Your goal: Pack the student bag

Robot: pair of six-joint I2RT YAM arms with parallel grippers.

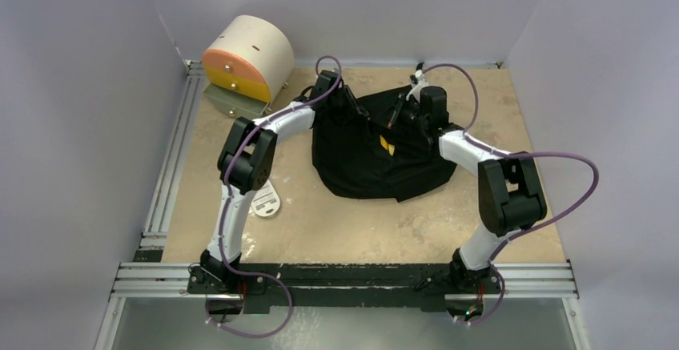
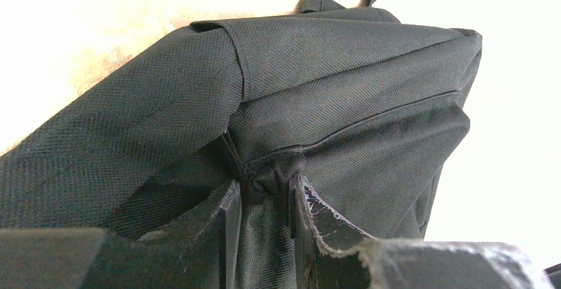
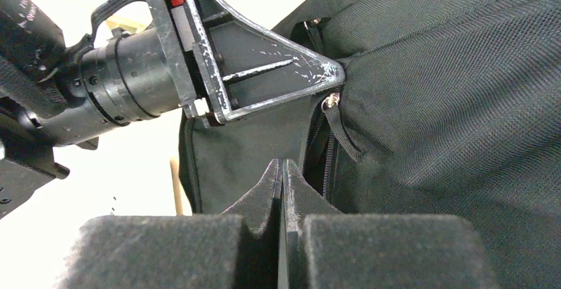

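The black bag (image 1: 360,170) lies in the middle of the table, its cloth wrinkled. My left gripper is shut on the bag's cloth beside the zipped opening, folds bunched between its fingers. In the right wrist view the zipper pull (image 3: 344,133) hangs loose from its metal slider (image 3: 331,100), close to the left gripper's fingertip. My right gripper is shut with its tips together and nothing between them; the pull is outside its fingers, above and to the right of the tips. Something yellow (image 1: 387,146) shows in the bag's opening.
A rounded cabinet with orange, yellow and green drawers (image 1: 248,58) stands at the back left. A white flat object (image 1: 266,200) lies by the left arm. Bare table (image 1: 352,234) is in front of the bag.
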